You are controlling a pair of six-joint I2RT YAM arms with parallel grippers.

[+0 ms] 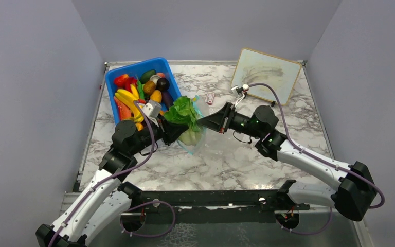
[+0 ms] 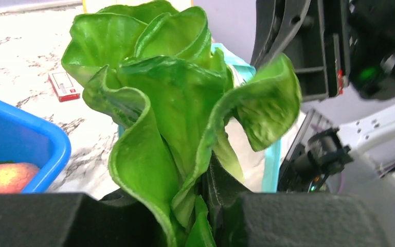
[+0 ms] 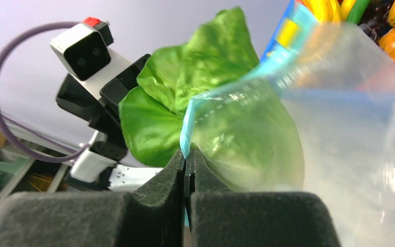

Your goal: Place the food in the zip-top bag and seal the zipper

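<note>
A green leafy lettuce (image 1: 182,113) is partly inside the clear zip bag (image 3: 349,139), its upper leaves sticking out of the opening. My left gripper (image 1: 171,131) is shut on the lettuce, whose leaves fill the left wrist view (image 2: 169,128). My right gripper is shut on the bag's blue zipper edge (image 3: 186,123), across from the left one in the top view. The lettuce's pale base shows through the plastic.
A blue tray (image 1: 139,68) of mixed produce stands behind the left arm. A whiteboard (image 1: 265,69) lies at the back right, with a small red-and-white box (image 1: 210,98) nearby. The marble front area is clear.
</note>
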